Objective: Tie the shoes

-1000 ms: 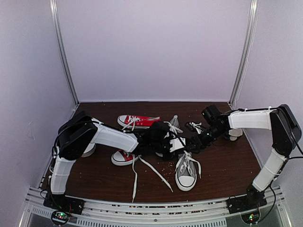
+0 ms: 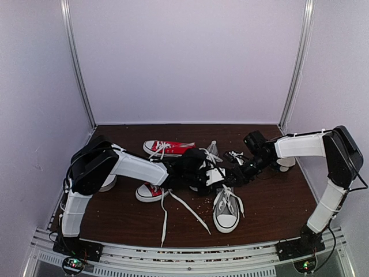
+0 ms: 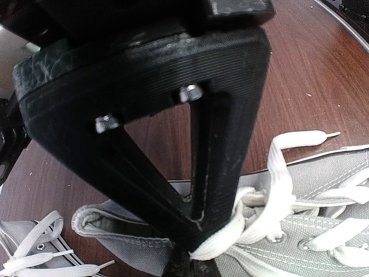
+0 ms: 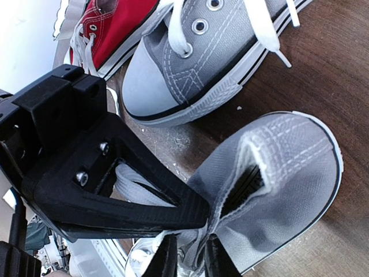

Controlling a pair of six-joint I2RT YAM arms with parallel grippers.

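A grey sneaker (image 2: pixel 226 213) with white laces lies at the front centre, both grippers over its heel end. In the left wrist view my left gripper is shut at that shoe's collar, by the knotted white lace (image 3: pixel 219 242); whether lace is pinched is hard to tell. In the right wrist view my right gripper is low at the shoe's opening, among grey canvas and lace, its fingertips close together; what lies between them is unclear. A second grey sneaker (image 4: pixel 196 57) lies alongside, partly hidden by the arms in the top view.
Red sneakers (image 2: pixel 147 193) lie at the left and back (image 2: pixel 167 147), with long loose laces on the wood table (image 2: pixel 277 213). Another shoe is partly hidden at each side. The front right of the table is clear.
My right arm has shifted very slightly; the left arm and the shoes look unchanged.
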